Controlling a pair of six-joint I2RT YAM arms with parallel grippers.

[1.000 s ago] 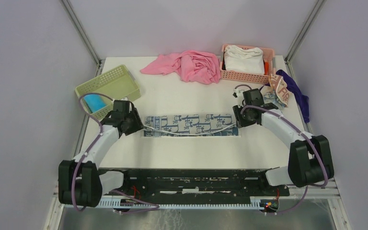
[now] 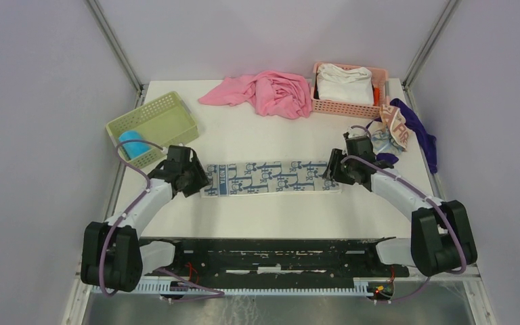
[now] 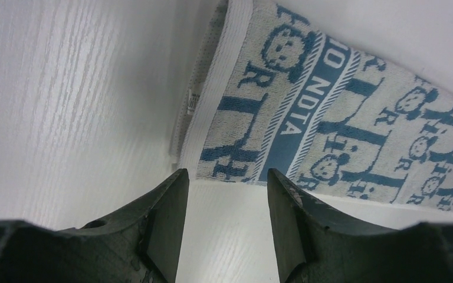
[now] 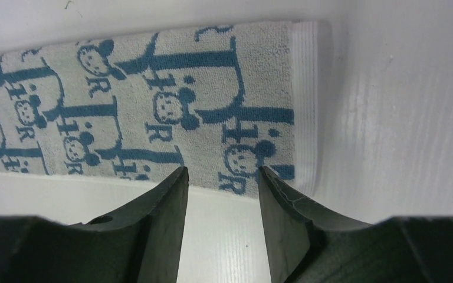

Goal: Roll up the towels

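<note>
A long folded towel (image 2: 271, 177), pale with blue lettering and bear figures, lies flat across the middle of the white table. Over its left end my left gripper (image 2: 205, 181) stands open; in the left wrist view the towel (image 3: 307, 106) lies beyond the parted fingers (image 3: 171, 203), and a lower layer edges out at its left end. At the opposite end is my right gripper (image 2: 332, 166). Its fingers (image 4: 174, 200) are apart with nothing between them, close to the near edge of the towel's right end in the right wrist view.
A green basket (image 2: 189, 125) with a blue rolled item (image 2: 134, 144) stands back left. Pink cloth (image 2: 271, 93) lies at the back, beside a pink basket (image 2: 345, 108) of white cloth. Purple cloth (image 2: 420, 132) and a patterned cloth (image 2: 394, 125) lie at the right. The table's front strip is clear.
The towel's near edge, earlier raised at both ends between my grippers, now lies flat. Both arms have let go of the towel since a second ago.
</note>
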